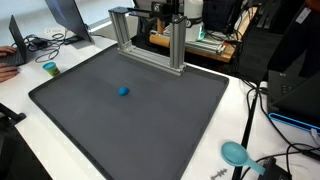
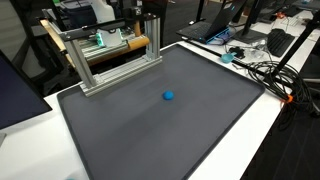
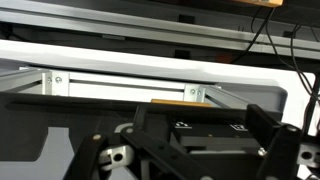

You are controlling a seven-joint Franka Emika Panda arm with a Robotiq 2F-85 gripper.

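A small round blue object point(image 1: 123, 91) lies by itself on the dark grey mat point(image 1: 135, 125); exterior view 2 shows the same blue object point(image 2: 168, 96) on the mat's bare surface. In the wrist view, my gripper stands open at the bottom, its dark fingers point(image 3: 262, 124) wide apart. No object is held between them. Below it are a white edge, metal rails and part of an orange-brown strip point(image 3: 178, 102). The blue object is out of the wrist view. The arm is at the rack end of the table, well away from the blue object.
The metal rack point(image 2: 125, 73) stands along one end of the mat. A green cup point(image 1: 51, 68) and a laptop point(image 1: 65, 37) are beside the mat, with a person's hand point(image 1: 7, 73) nearby. A teal round item point(image 1: 238, 155) sits near cables. Most of the mat is clear.
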